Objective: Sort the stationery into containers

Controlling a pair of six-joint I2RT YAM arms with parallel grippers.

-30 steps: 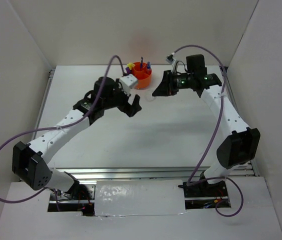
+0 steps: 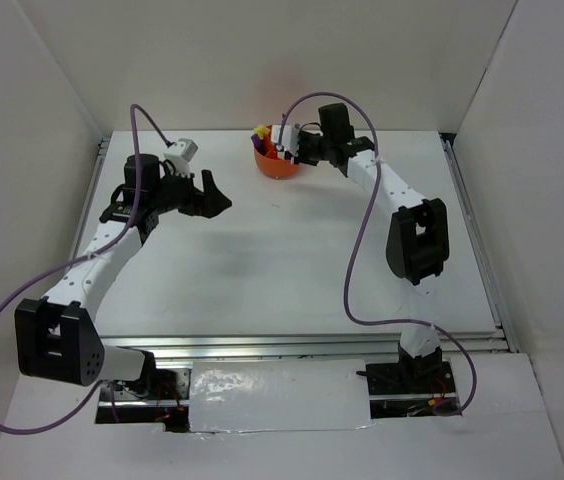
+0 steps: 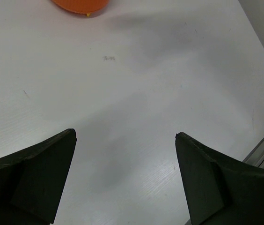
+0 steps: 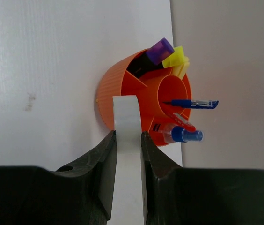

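Note:
My right gripper is shut on a roll of clear tape [image 4: 127, 123], which shows edge-on as a pale band. In the right wrist view the tape stands in front of the near wall of an orange round organizer [image 4: 108, 91], with the container's compartments just beyond it. The organizer holds a purple-capped marker [image 4: 157, 52], a yellow highlighter [image 4: 173, 58], a blue pen [image 4: 195, 104], a red pen [image 4: 182, 121] and a blue-capped bottle [image 4: 182, 135]. Empty and apart, the fingers of my left gripper hang over bare table.
The white table [image 2: 262, 260] is clear in its middle and front. Behind the organizer rises a pale back wall [image 2: 192, 70]. The left arm [image 2: 112, 250] stays on the left side, well clear of the right one. A metal rail [image 2: 302, 345] runs along the front edge.
The right gripper has carried the tape leftward and back, up to the organizer. My left arm has drawn away to the left, its gripper still open.

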